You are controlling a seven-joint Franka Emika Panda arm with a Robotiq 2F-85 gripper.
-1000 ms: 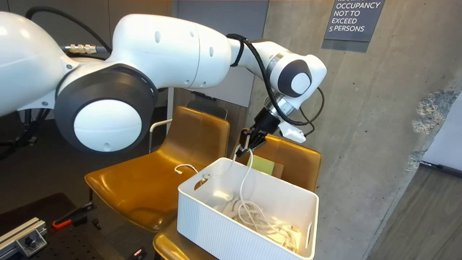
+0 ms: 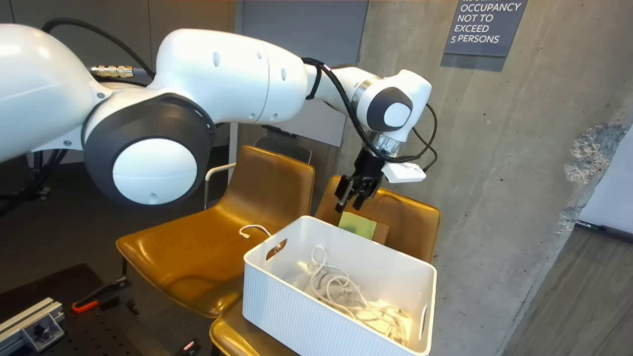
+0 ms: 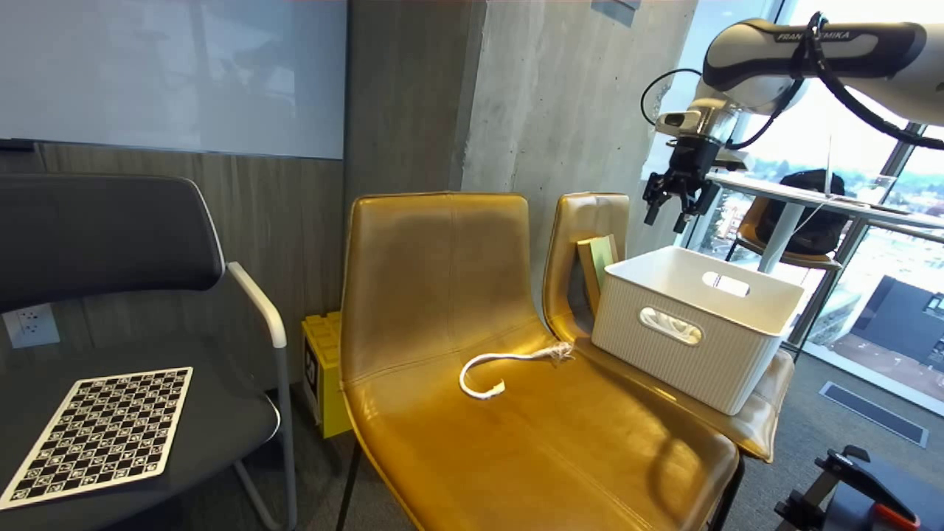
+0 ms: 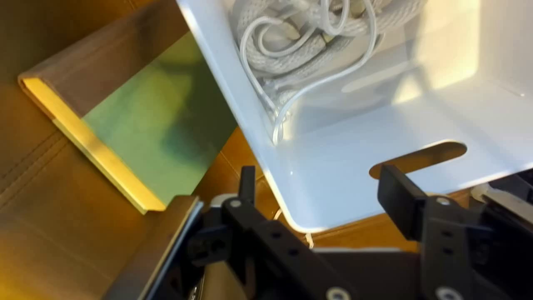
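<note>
My gripper hangs above the back edge of the white bin, its fingers spread apart with nothing between them. From the wrist view, the two black fingertips stand over the bin's corner with a wide gap. Inside the white bin lies a loose heap of white cord, together with thicker braided rope. A short white rope end curls on the neighbouring tan chair, outside the bin.
Behind the bin, a green and brown book-like object leans on the chair back. The bin stands on a tan chair beside another tan chair. A concrete wall rises behind. A grey chair holds a patterned board.
A second ago my gripper held a loop of white cord over the bin. The cord now lies inside the bin, and the gripper has opened and tilted more upright.
</note>
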